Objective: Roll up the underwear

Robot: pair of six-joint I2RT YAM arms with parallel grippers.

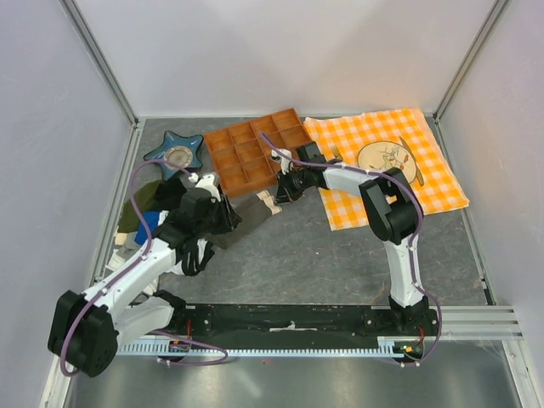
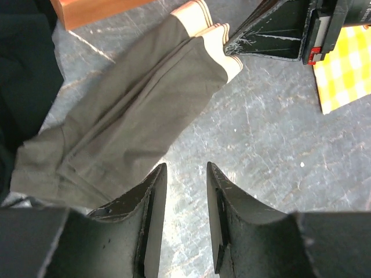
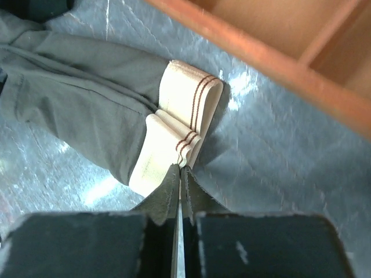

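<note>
The grey underwear [image 2: 133, 121] lies folded lengthwise on the dark floor mat, its cream waistband [image 3: 156, 150] with brown stripes at one end. My right gripper is shut at the waistband's edge; whether it pinches fabric I cannot tell. My left gripper hangs over the floor just off the underwear's lower edge, part open with nothing between its fingers.
A wooden divided box [image 1: 255, 149] sits behind the underwear. A blue star dish [image 1: 161, 149] and piled dark, blue and white clothes are at left. An orange checked cloth [image 1: 433, 187] with a plate lies right. Front centre is clear.
</note>
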